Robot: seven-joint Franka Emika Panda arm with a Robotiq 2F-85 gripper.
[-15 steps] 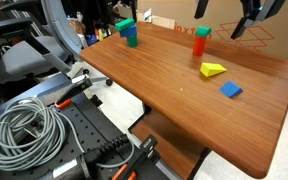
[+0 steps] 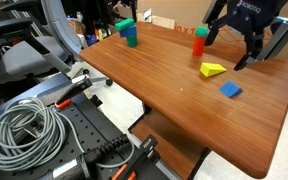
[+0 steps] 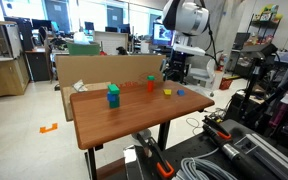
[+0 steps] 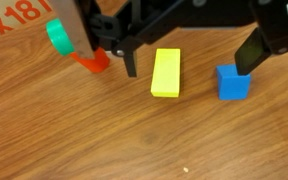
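Note:
My gripper (image 2: 225, 54) is open above the table, its fingers spread wide with nothing held between them. Below it, a yellow block (image 2: 212, 69) rests on the wood; in the wrist view this yellow block (image 4: 166, 80) shows between the two fingers, nearer the left one. A blue block (image 2: 230, 89) lies toward the table's front, and the wrist view has the same blue block (image 4: 233, 84) partly below the right finger. Behind the yellow block stands a red block (image 2: 198, 46) with a green piece (image 2: 201, 32) on top.
At the table's far end is a blue stack (image 2: 131, 41) with a green top. Cardboard sheets (image 3: 94, 69) line the back edge. Bare tabletop (image 2: 164, 83) stretches between the far stack and the yellow block. Coiled cable (image 2: 29, 138) lies off the table's front side.
Over the last second my gripper has come down closer to the yellow block, staying open. The blocks have not moved.

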